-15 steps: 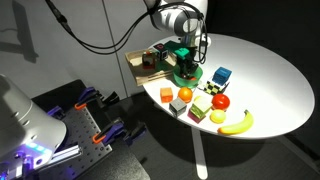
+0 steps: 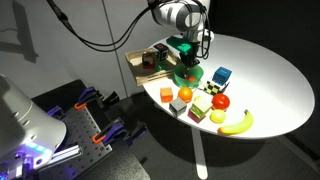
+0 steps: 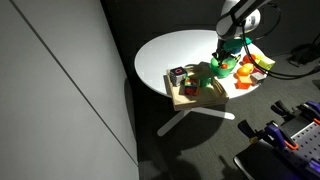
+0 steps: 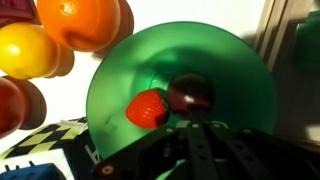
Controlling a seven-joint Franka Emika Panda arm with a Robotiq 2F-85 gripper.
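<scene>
A green bowl [image 2: 181, 80] stands near the table's left side in exterior view 1. Inside it lie a red strawberry [image 4: 147, 109] and a dark red round fruit [image 4: 191, 93], seen from above in the wrist view. My gripper is shut over the bowl, its fingertips close to the dark fruit's lower edge. Nothing shows between its fingers, and whether they touch the fruit cannot be told. The fingers hide part of the bowl's floor. In exterior view 2, the arm hangs over the bowl [image 3: 229, 71].
Beside the bowl sits a wooden box [image 3: 207, 96] holding several items. An orange [image 2: 185, 94], a blue box [image 2: 222, 75], a red tomato [image 2: 221, 101], a banana [image 2: 237, 124] and several blocks surround the bowl's other sides. The table's right part [image 2: 280, 85] is clear.
The gripper has risen slightly from lower in the bowl, and more of the bowl and its red contents shows. The other objects have stayed in place.
</scene>
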